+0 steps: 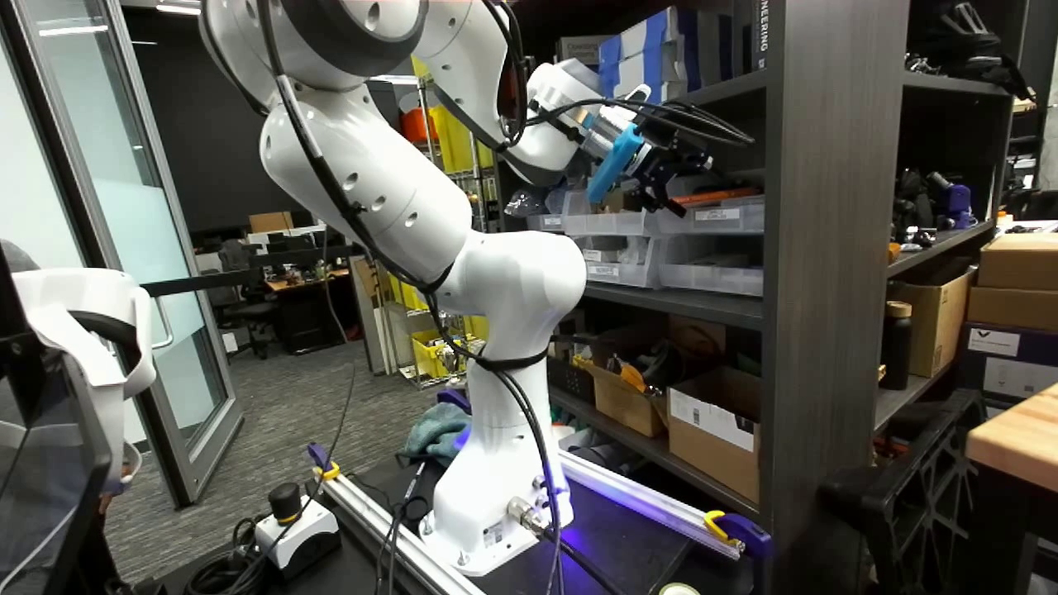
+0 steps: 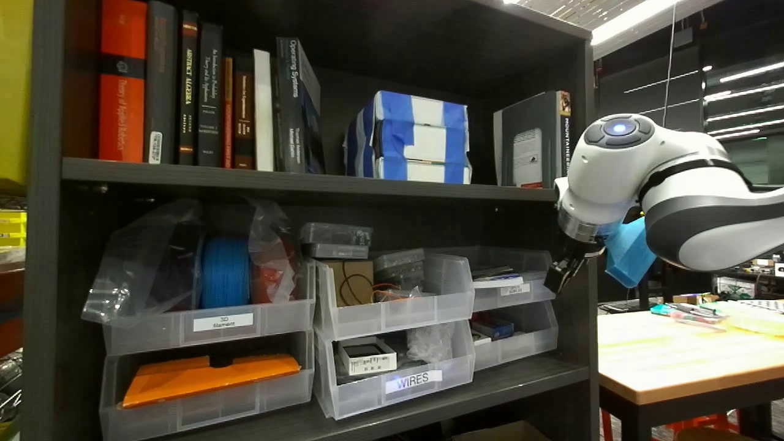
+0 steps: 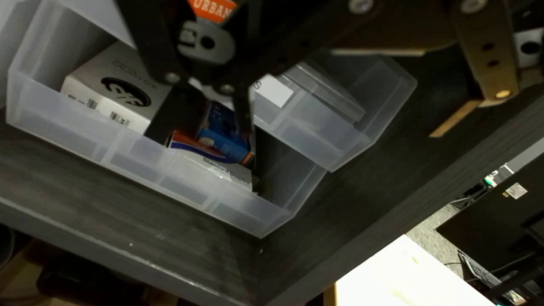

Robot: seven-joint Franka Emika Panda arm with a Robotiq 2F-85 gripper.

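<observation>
My gripper [image 1: 671, 190] hangs open in front of the upper bins, at the end of the raised arm. In exterior view 2 the gripper [image 2: 564, 275] shows as a dark shape beside the right-hand bins, just inside the shelf's side panel. Its spread fingers cross the top of the wrist view, and I see nothing held between them. Below lies a clear bin [image 3: 148, 173] with a white box [image 3: 120, 84], a blue box [image 3: 224, 130] and a staples box [image 3: 219, 165]. Another clear bin [image 3: 316, 122] sits above its right end. The fingers partly cover the bins' contents.
Stacked bins to the left include a wires bin [image 2: 408, 381] and a filament bin [image 2: 220, 323]. Books and a blue-striped box [image 2: 422, 139] stand on the shelf above. The shelf's side panel [image 1: 828, 297] is close by. A wooden table [image 2: 683, 360] stands beyond it.
</observation>
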